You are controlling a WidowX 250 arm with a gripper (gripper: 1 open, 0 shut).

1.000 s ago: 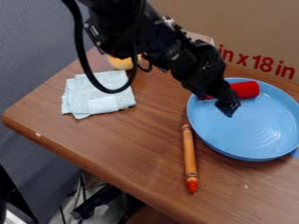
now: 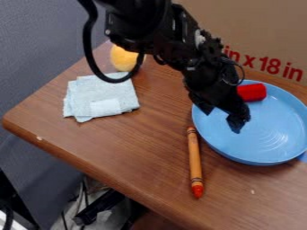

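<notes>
My gripper point(image 2: 228, 112) is low over the left part of a blue plate point(image 2: 267, 137), pointing down; whether its fingers hold anything is unclear. A red cylindrical object point(image 2: 252, 92) lies at the plate's back edge, just behind the gripper. An orange crayon-like stick point(image 2: 195, 166) with a red tip lies on the table left of the plate. A folded pale cloth point(image 2: 99, 101) is at the left, with a yellow round object point(image 2: 124, 56) behind it, partly covered by the arm.
A cardboard box point(image 2: 264, 36) with red printing stands behind the plate. The wooden table point(image 2: 120, 153) is bare at the front left, and its left edge drops to a grey floor area with cables.
The arm has shifted slightly right over the last second, uncovering more of the yellow object. The objects on the table look unmoved.
</notes>
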